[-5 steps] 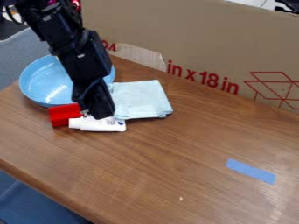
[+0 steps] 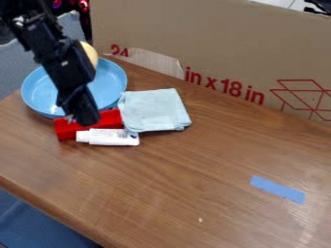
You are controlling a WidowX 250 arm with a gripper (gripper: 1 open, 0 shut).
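My black gripper reaches in from the upper left, its tip low over the front part of a blue round dish and just above a red box; it looks shut, with nothing visible between its fingers. A white tube lies in front of the red box. A folded pale cloth lies to the right of both. A yellowish object is partly hidden behind the arm.
A large cardboard box stands along the back. The wooden table is clear at the front and right, apart from a strip of blue tape. Its edge runs at lower left.
My gripper has moved left from over the cloth's edge toward the dish, uncovering more of the red box, the tube and the cloth.
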